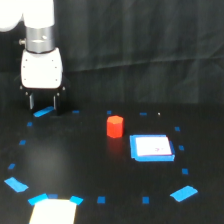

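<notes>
My gripper (42,99) hangs open at the upper left above the black table, with nothing between its fingers. A red block (115,127) stands near the middle of the table. To its right lies a white rectangle with a blue border (153,147). A pale square (53,211) is partly visible at the bottom left edge of the view.
Strips and small squares of blue tape (183,193) mark the black table (100,170). A dark backdrop stands behind it. The table between my gripper and the red block is clear.
</notes>
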